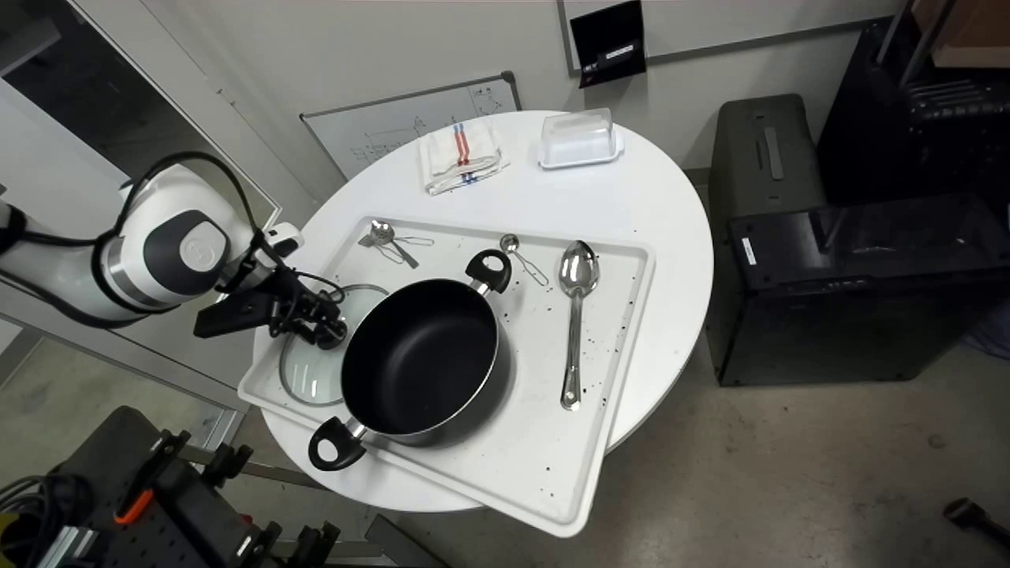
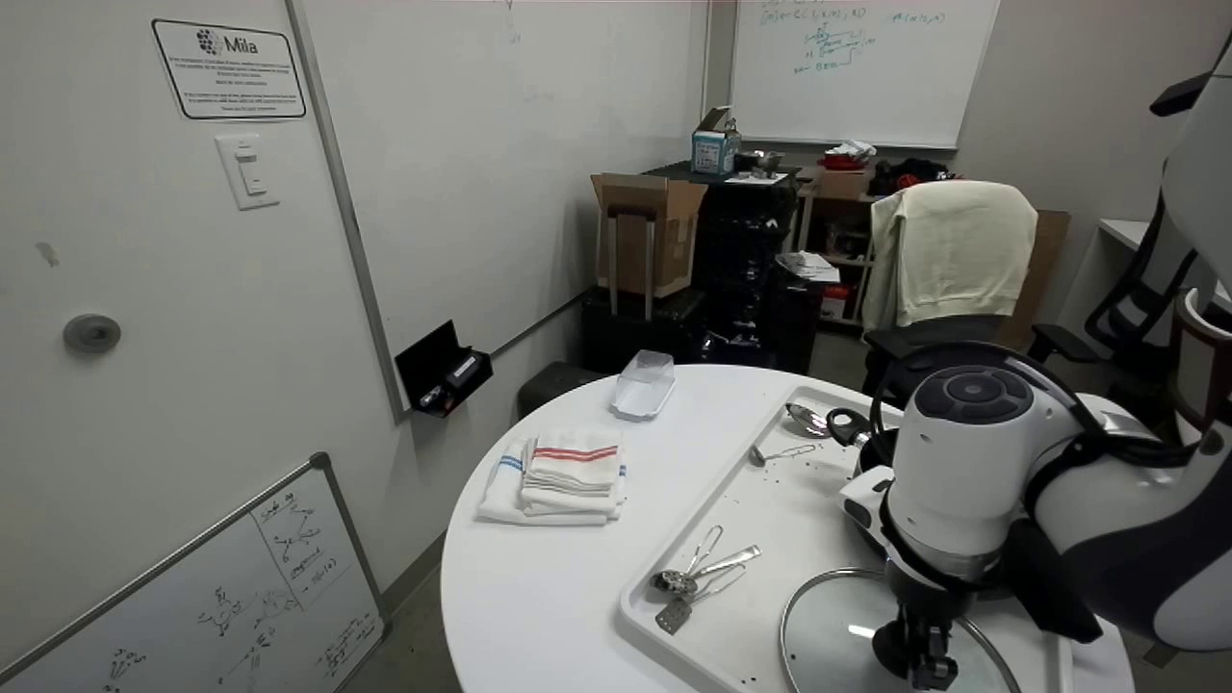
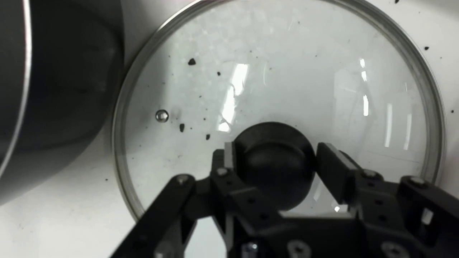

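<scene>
The round glass lid (image 3: 297, 77) with its metal rim lies flat on the tray in the wrist view, right beside the black pot (image 3: 64, 86). The lid's black knob (image 3: 275, 167) sits between the two fingers of my gripper. The fingers are part open, one on each side of the knob and very close to it; whether they press on it cannot be told. From exterior view 1, my gripper (image 1: 327, 331) is low over the lid (image 1: 308, 374), left of the pot (image 1: 421, 355), which is empty and uncovered.
On the white tray (image 1: 530, 454) lie a large slotted spoon (image 1: 575, 322) and several small utensils (image 1: 393, 241). A folded towel (image 1: 461, 156) and a clear-covered dish (image 1: 579, 139) stand behind it. One pot handle (image 1: 336, 443) sticks out over the tray's front edge.
</scene>
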